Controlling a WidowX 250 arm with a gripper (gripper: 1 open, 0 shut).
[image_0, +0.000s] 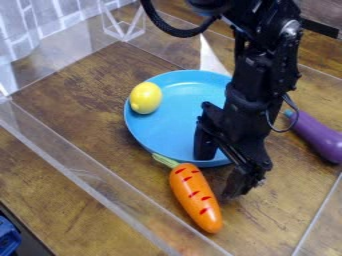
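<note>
My black gripper (225, 170) hangs low over the right part of the blue plate, with its fingers open and pointing down just right of the orange carrot (195, 197). The carrot lies on the wooden surface with its green top toward the plate. A yellow lemon (146, 98) sits on the left of the blue plate (162, 134). A purple eggplant (317, 136) lies at the right, partly behind the arm. The arm hides much of the plate.
Clear plastic walls line the left and right sides. Bare wood (86, 166) lies left of the plate. A white object (214, 55) stands behind the plate. A dark blue item sits at the lower left corner.
</note>
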